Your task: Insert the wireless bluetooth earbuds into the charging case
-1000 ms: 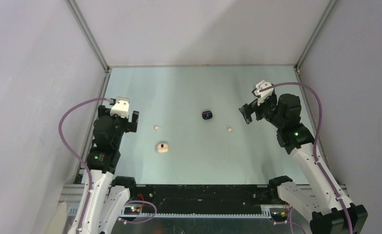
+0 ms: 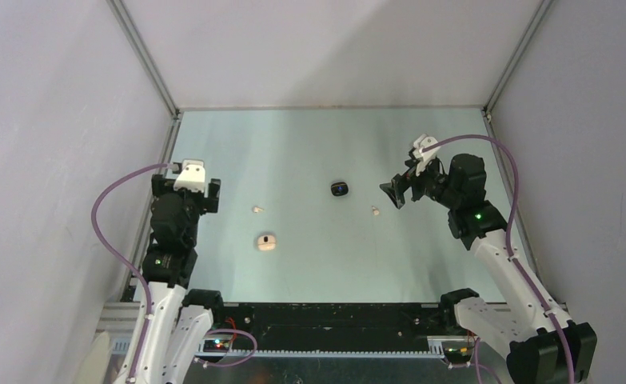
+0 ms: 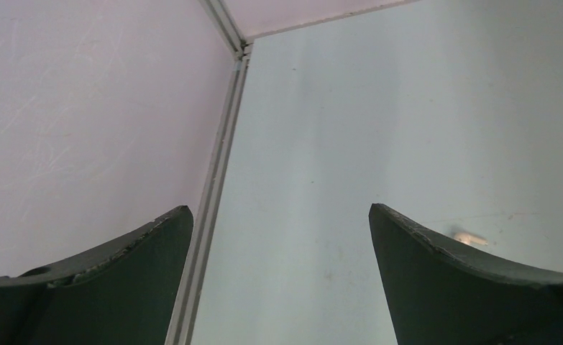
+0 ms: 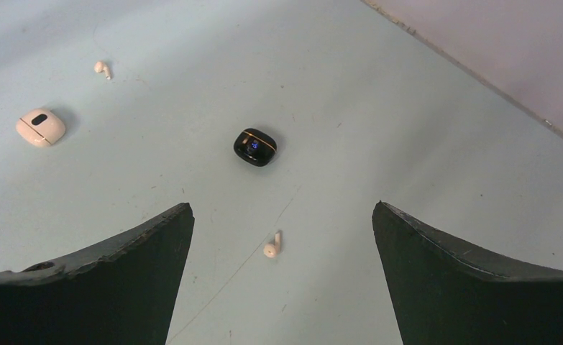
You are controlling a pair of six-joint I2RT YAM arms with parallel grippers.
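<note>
Two pale pink earbuds lie on the table: the left earbud (image 2: 257, 210) and the right earbud (image 2: 376, 210). A pale pink case (image 2: 266, 242) with a dark oval on it stands near the left earbud, and its lid looks closed. Farther back in the middle sits a black case (image 2: 339, 189) with a lit blue mark. My left gripper is open and empty over the table's left edge, well left of all three pink things. My right gripper is also open and empty; in the right wrist view the right earbud (image 4: 272, 245) shows between its fingers, farther down on the table.
The pale table (image 2: 317, 264) is bare around these few objects. White walls close off the left (image 2: 61, 160), right and back. Purple cables (image 2: 93, 212) loop beside both arms.
My right gripper has drifted left, toward the table's middle. The left gripper has shifted slightly left. The earbuds and both cases have stayed in place.
</note>
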